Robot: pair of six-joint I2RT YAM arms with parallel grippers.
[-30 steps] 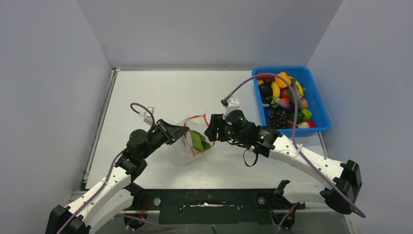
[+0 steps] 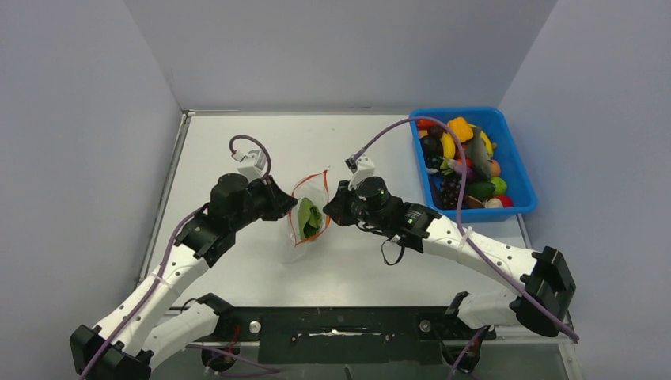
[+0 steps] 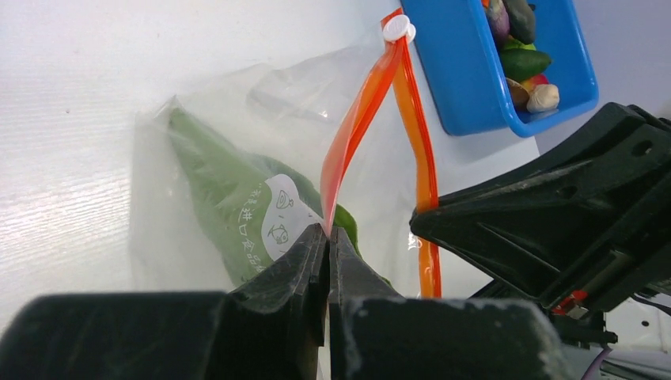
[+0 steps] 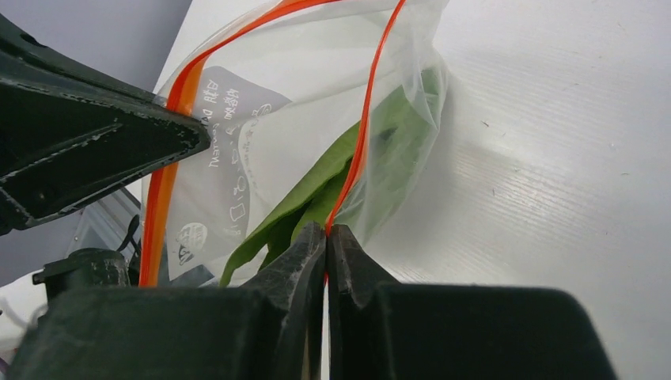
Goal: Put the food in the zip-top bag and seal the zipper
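Between my two grippers hangs the clear zip top bag (image 2: 315, 187), its orange rim spread into a loop. Inside it is a green leafy item (image 2: 309, 218), which also shows through the film in the left wrist view. My left gripper is shut on one side of the orange rim (image 3: 349, 131). On the opposite side, my right gripper is shut on the rim (image 4: 362, 131). A white slider (image 3: 398, 28) sits at one end of the zipper, away from both grippers. The bag's mouth stands open.
A blue basket (image 2: 473, 214) filled with toy fruit and vegetables is at the table's right. Bare white table (image 2: 237, 138) lies behind and in front of the bag. Walls close off the back and sides.
Both grippers and the bag have shifted left and toward the back of the table. The bag's mouth looks narrower, with the grippers nearer each other. The basket has stayed put.
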